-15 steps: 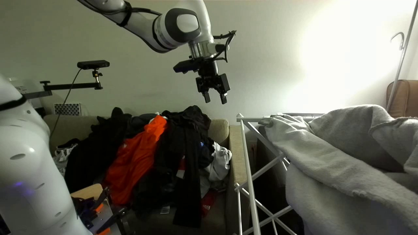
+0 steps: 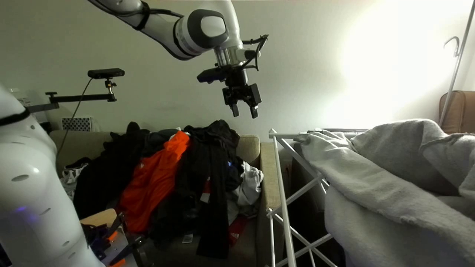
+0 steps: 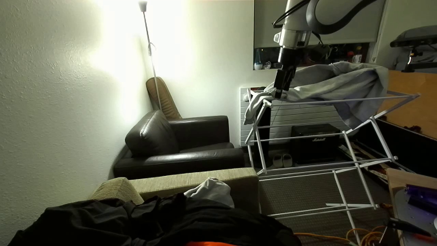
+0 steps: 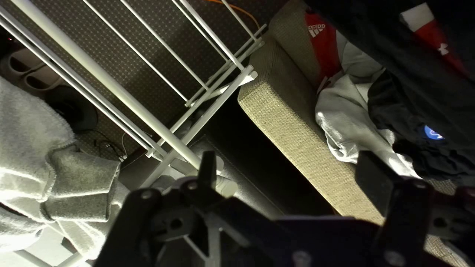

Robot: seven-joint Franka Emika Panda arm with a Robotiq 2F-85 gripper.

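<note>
High over the gap between sofa and drying rack, my gripper (image 2: 245, 111) hangs pointing down, its fingers open and nothing between the fingers. A grey fleece garment (image 2: 392, 178) is draped over the white drying rack (image 2: 285, 200) to the right. In the wrist view a folded grey sleeve or cuff (image 4: 82, 184) shows left of the gripper. On the sofa lies a heap of clothes: black garments (image 2: 218, 151), an orange-red one (image 2: 156, 178) and a light grey one (image 2: 250, 184). Exterior view 2 has the gripper (image 3: 280, 93) in front of the fleece (image 3: 340, 88).
The sofa's beige armrest (image 4: 289, 142) runs beside the rack. A dark leather armchair (image 3: 180, 143) stands against the wall, with a lamp pole (image 3: 149, 53) behind it. A camera on a bracket (image 2: 106, 73) juts out at the left. Above the sofa the air is clear.
</note>
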